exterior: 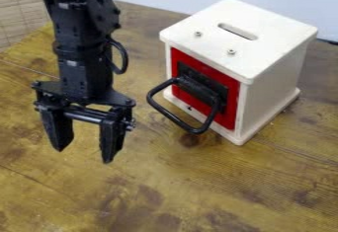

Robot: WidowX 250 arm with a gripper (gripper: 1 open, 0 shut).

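Note:
My black gripper (pixel 85 135) hangs over the wooden table at the left, fingers apart and pointing down, with nothing between them. To its right stands a white wooden box (pixel 267 83) with a slot and screws on top. Its front has a red panel (pixel 227 118) with a black latch plate and a black loop handle (pixel 173 116) that sticks out toward my gripper, apart from it.
The wooden table (pixel 185 192) is bare in front of the box and below the gripper. A pale woven mat (pixel 20 14) lies at the upper left, and a white surface shows behind the box.

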